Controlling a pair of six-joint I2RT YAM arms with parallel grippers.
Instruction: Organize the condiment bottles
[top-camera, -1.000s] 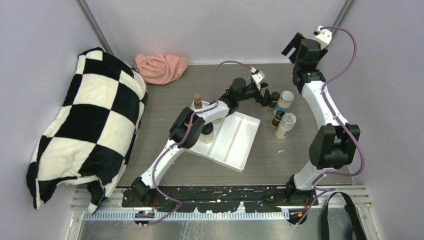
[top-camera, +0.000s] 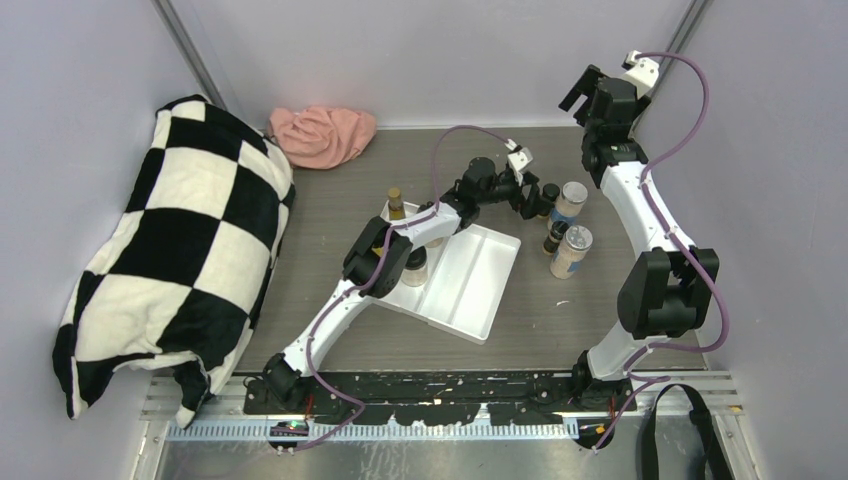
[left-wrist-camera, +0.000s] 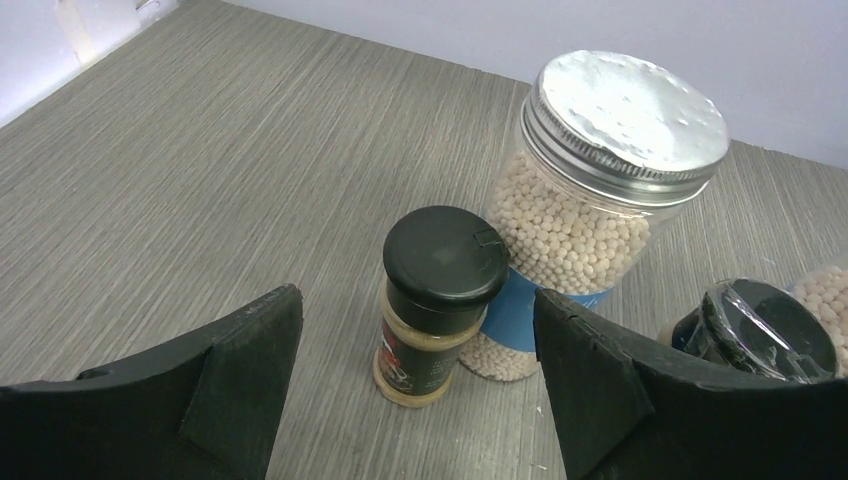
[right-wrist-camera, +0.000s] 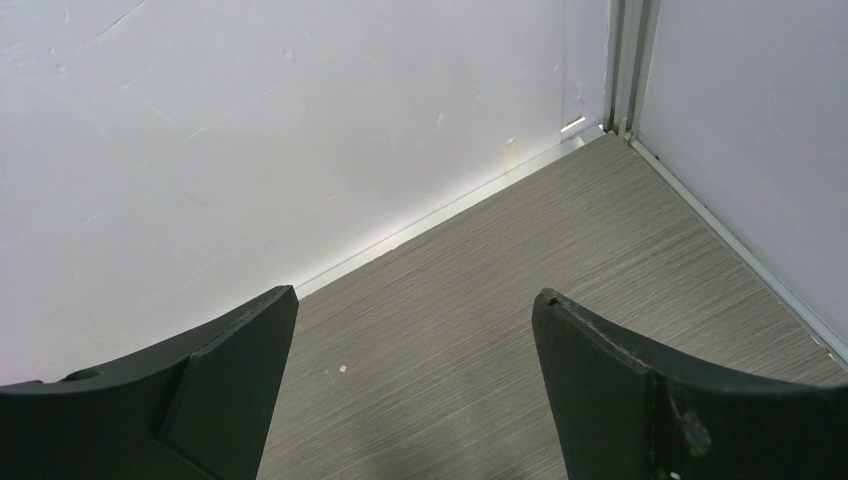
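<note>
A small black-capped spice bottle (left-wrist-camera: 425, 335) stands upright in the left wrist view, between and beyond the spread fingers of my left gripper. Close against it is a tall silver-lidded jar (left-wrist-camera: 575, 235) of pale beads. Another black-capped bottle (left-wrist-camera: 765, 330) appears at right, partly behind a finger. From above, the second silver-lidded jar (top-camera: 571, 252) is beside that bottle. The white divided tray (top-camera: 482, 285) lies under my left arm, holding a black-lidded jar (top-camera: 414, 268) and a brown-capped bottle (top-camera: 396, 204). My right gripper is open and empty, raised at the back right.
A pink cloth (top-camera: 322, 136) lies at the back left. The checkered blanket (top-camera: 180, 240) covers the left side. Bare tabletop (top-camera: 540, 325) extends in front of the jars. Walls close off the back and right.
My left gripper has shifted very slightly toward the front. The right arm has drifted a touch to the left. Bottles and tray look unmoved.
</note>
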